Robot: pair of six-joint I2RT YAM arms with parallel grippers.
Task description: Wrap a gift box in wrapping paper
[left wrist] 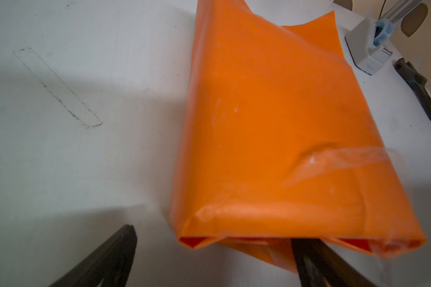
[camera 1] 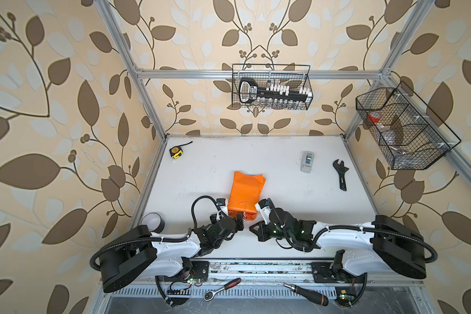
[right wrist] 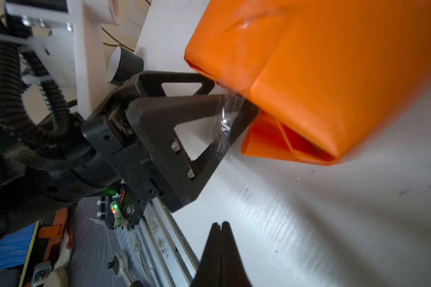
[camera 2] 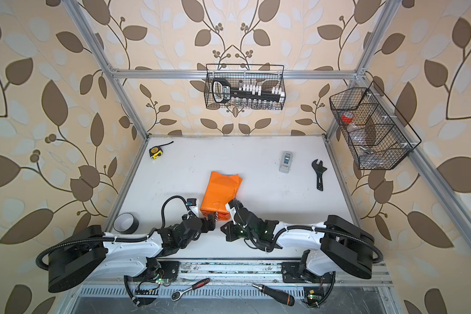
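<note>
An orange paper-wrapped box (camera 1: pixel 246 192) lies on the table in front of both arms, its near end partly folded with a loose flap showing underneath. In the left wrist view a strip of clear tape (left wrist: pixel 344 162) crosses the top of the wrapping (left wrist: pixel 282 119) and hangs past the near edge. The left gripper stands open at that near end, its fingers apart; in the right wrist view, crumpled tape (right wrist: pixel 225 126) hangs against one of its fingers. My right gripper is shut beside the near right corner, nothing visible between its fingertips.
A tape roll (camera 1: pixel 152 223) stands at the table's left edge. Toward the back are a tape measure (camera 1: pixel 176 151), a grey tape dispenser (camera 1: pixel 306 161) and a wrench (camera 1: pixel 341 174). Bare table surrounds the box at the back and sides.
</note>
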